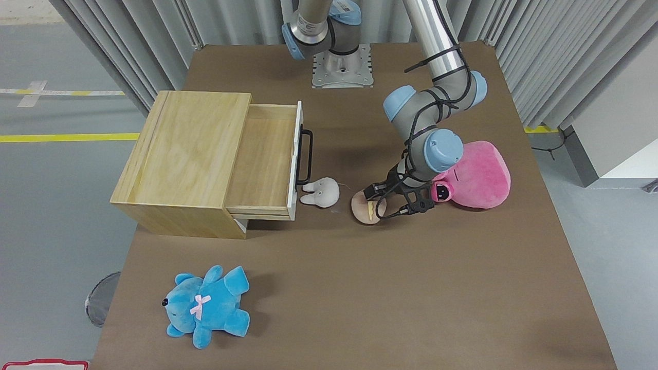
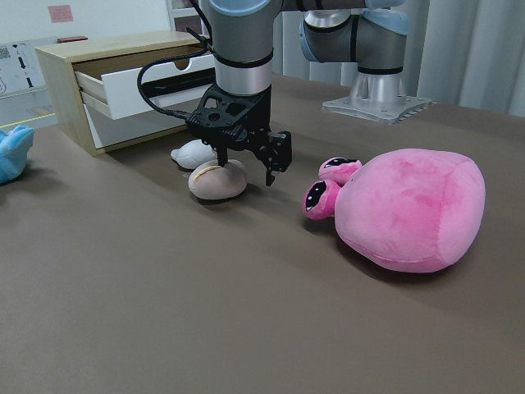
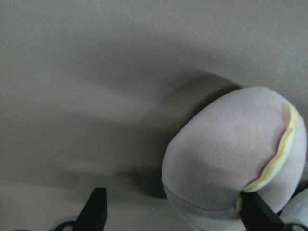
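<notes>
My gripper hangs low over a pale beige round plush with a yellow-lined seam, near the table's middle. In the wrist view its fingers stand apart, one at the plush, the other over bare table; it is open. Just left of the plush lies a small white bunny toy, between it and the open drawer of a wooden cabinet.
A pink plush lies close to the right of the gripper. A blue bear lies at the front left. The table is clear at the front right.
</notes>
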